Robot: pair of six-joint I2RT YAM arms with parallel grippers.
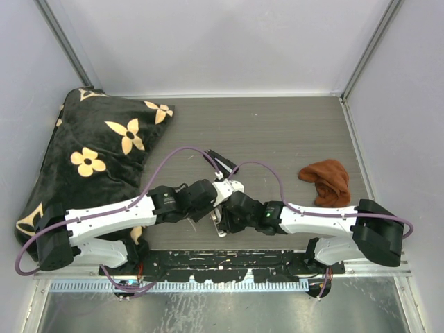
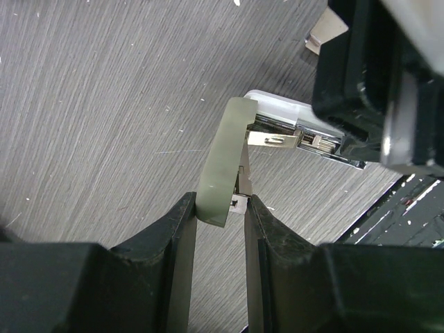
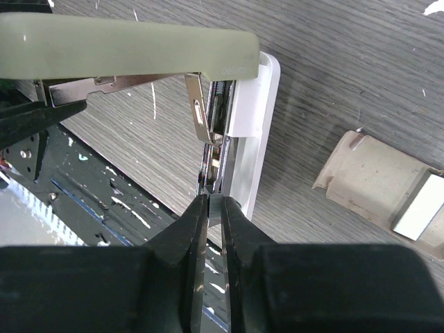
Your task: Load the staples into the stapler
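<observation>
The stapler stands opened on the table, its olive-green top arm (image 2: 229, 149) raised away from the white base (image 3: 253, 132). My left gripper is shut on the end of that green arm. Inside the base runs a metal staple channel (image 3: 218, 118). Low over the channel's near end, my right gripper is shut on a small grey metal piece (image 3: 215, 211); whether this is a staple strip cannot be made out. In the top view the arms mostly cover the stapler.
A beige cardboard box piece (image 3: 371, 173) holding a white block (image 3: 420, 208) lies beside the stapler. Further off are a brown cloth (image 1: 326, 182) at right and a dark flowered cushion (image 1: 97, 152) at left. The back of the table (image 1: 277, 128) is clear.
</observation>
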